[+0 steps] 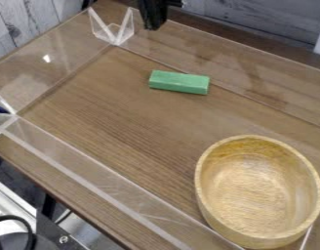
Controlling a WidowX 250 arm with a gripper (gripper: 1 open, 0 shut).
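A green block (pixel 179 82) lies flat on the wooden table (pixel 110 117) in the upper middle. A wooden bowl (pixel 258 190) sits at the lower right. The dark gripper (pixel 153 14) is at the top edge, above and behind the block and mostly out of frame; its fingers are too cut off to tell how they stand.
A clear plastic piece (pixel 112 29) stands at the back left. Clear strips run along the left and front edges. The middle of the table is bare, and dark cables show at the lower left corner.
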